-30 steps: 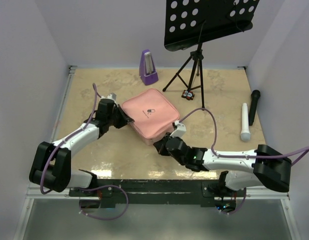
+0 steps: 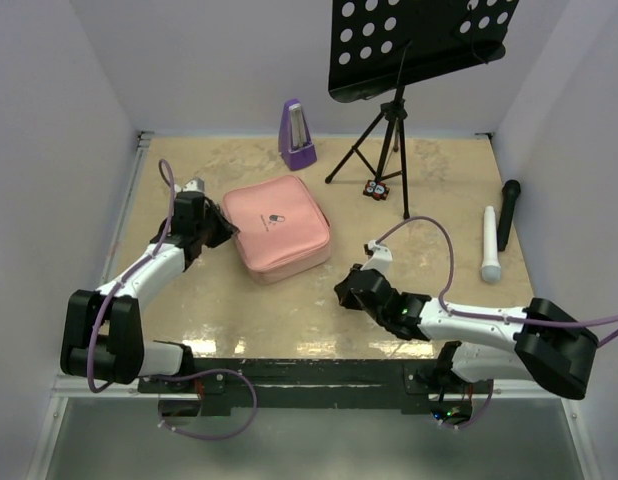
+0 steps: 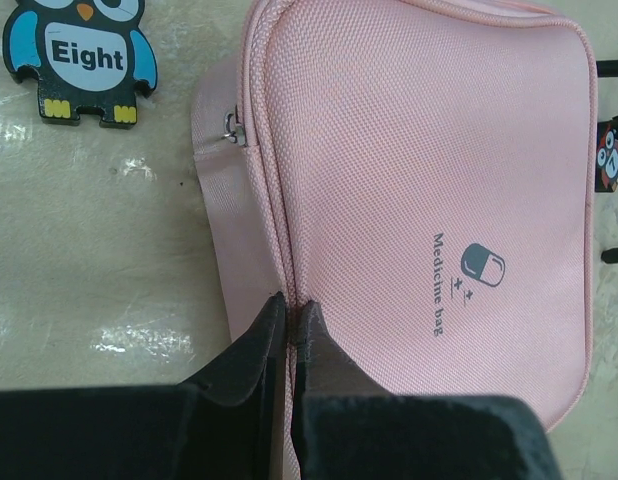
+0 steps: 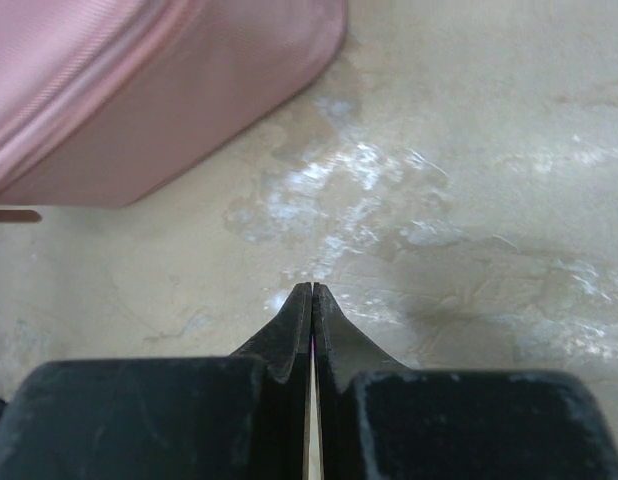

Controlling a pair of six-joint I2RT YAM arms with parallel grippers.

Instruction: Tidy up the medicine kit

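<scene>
The pink medicine bag (image 2: 284, 215) lies closed at the middle-left of the table, its printed lid facing up. My left gripper is shut on the zippered edge along the bag's left side, with fabric pinched at its fingertips. My right gripper is shut, with nothing seen between its fingers, over bare table to the lower right of the bag, apart from it.
An owl piece marked Eight (image 3: 84, 65) lies left of the bag. Behind stand a purple metronome (image 2: 297, 140) and a music stand (image 2: 389, 110), with a small owl piece at its foot. Two microphones (image 2: 490, 240) lie at the right. The front middle is bare.
My left gripper and the bag have moved leftward. My right gripper has moved right, away from the bag, and now stands clear of it.
</scene>
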